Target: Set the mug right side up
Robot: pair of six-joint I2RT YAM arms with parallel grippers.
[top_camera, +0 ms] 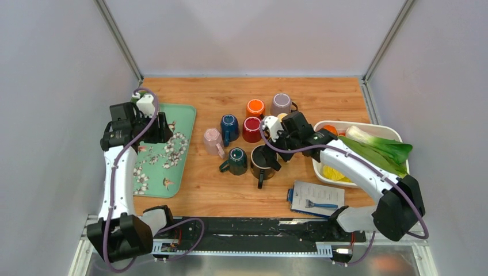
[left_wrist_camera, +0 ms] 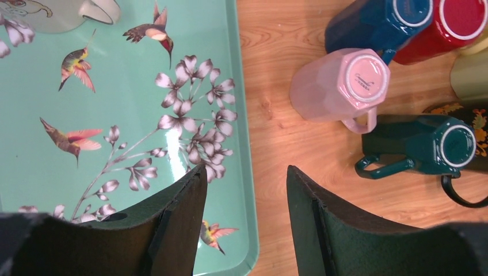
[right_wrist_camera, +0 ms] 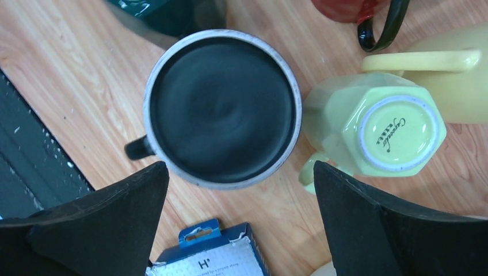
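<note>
Several mugs stand upside down on the wooden table: pink [top_camera: 213, 141], dark green [top_camera: 235, 161], blue [top_camera: 229, 129], red [top_camera: 252, 130], orange [top_camera: 255, 107], mauve [top_camera: 281, 104], and a pale green one [right_wrist_camera: 380, 126]. A black mug [right_wrist_camera: 221, 109] is upside down, its dark base facing up. My right gripper is open above its near side, nothing between the fingers. My left gripper hangs over the green tray [top_camera: 185, 115], its fingers apart and empty. A whitish mug [left_wrist_camera: 49, 14] is partly seen on that tray; its top and base are out of view.
A white bin [top_camera: 317, 171] of vegetables stands at the right. Nearer the front lie a white-faced pack [top_camera: 317, 195] and a small blue brush [top_camera: 323, 205]. Bare table [top_camera: 201, 190] shows between tray and mugs. The mugs sit close together.
</note>
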